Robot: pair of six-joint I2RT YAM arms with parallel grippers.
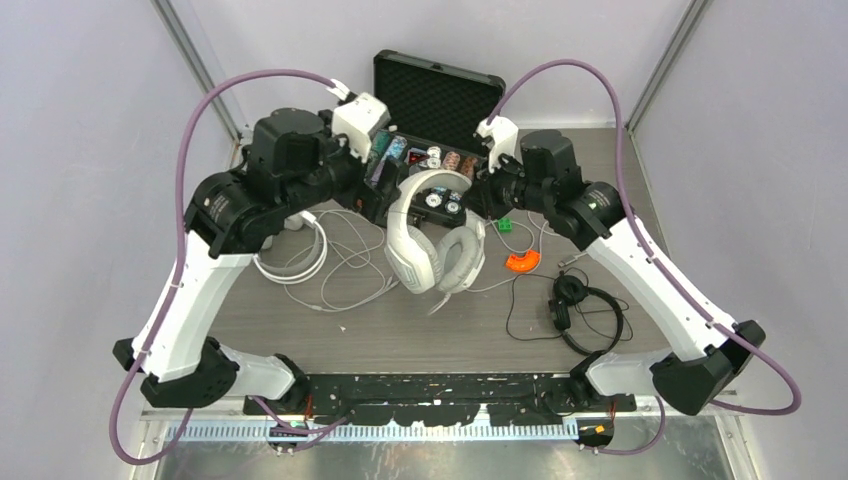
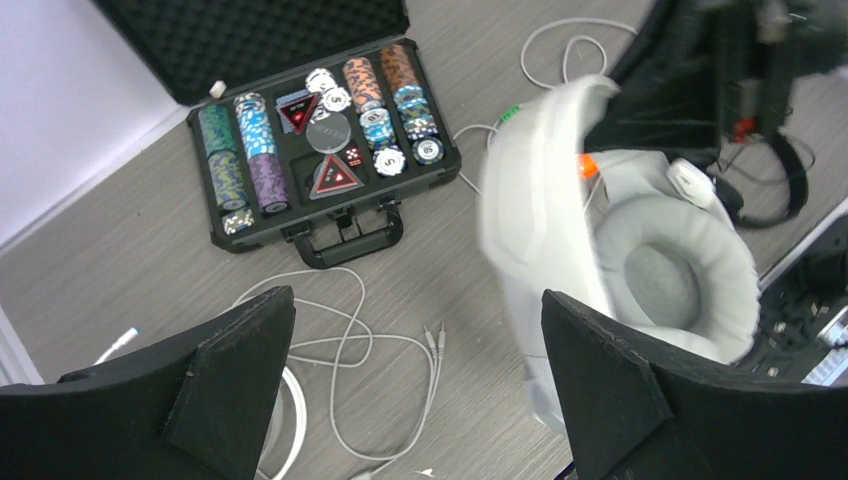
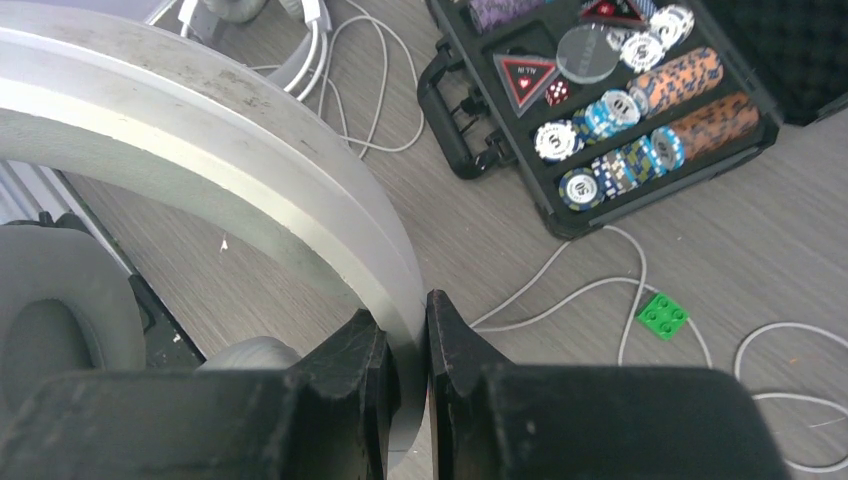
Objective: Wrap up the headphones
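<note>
White headphones (image 1: 410, 250) hang over the middle of the table, my right gripper (image 1: 478, 195) shut on their headband (image 3: 330, 220) at its right side. My left gripper (image 1: 385, 190) is open just left of the band; in the left wrist view the band (image 2: 540, 240) stands close between and beyond its fingers, blurred. A second pair of white headphones (image 1: 300, 260) lies on the table behind the left arm, with loose cables. Black headphones (image 1: 610, 330) lie at the front right.
An open black case of poker chips (image 2: 320, 150) stands at the back. An orange piece (image 1: 522, 261), a green brick (image 3: 662, 316) and loose cables lie on the table (image 1: 460, 340). The front middle is fairly clear.
</note>
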